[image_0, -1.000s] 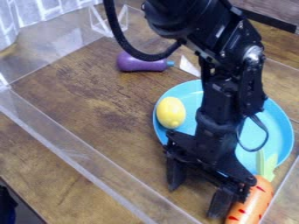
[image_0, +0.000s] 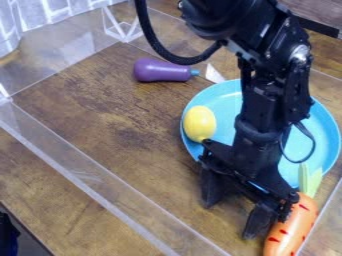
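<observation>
My black gripper (image_0: 235, 200) is low over the wooden surface at the front right, in front of a blue plate (image_0: 211, 98). Its fingers are spread open, and I see nothing held between them, though they are dark and partly hard to make out. An orange carrot (image_0: 290, 229) with a pale green top lies just right of the gripper. A yellow lemon-like object (image_0: 199, 123) rests at the plate's left side, behind the gripper. The arm hides much of the plate.
A purple eggplant (image_0: 162, 71) lies at the back, left of the plate. The left and middle of the wooden surface (image_0: 94, 110) are clear. Clear plastic edging runs along the left and front.
The gripper and arm have shifted slightly to the right and up in the view. The objects look nearly unchanged.
</observation>
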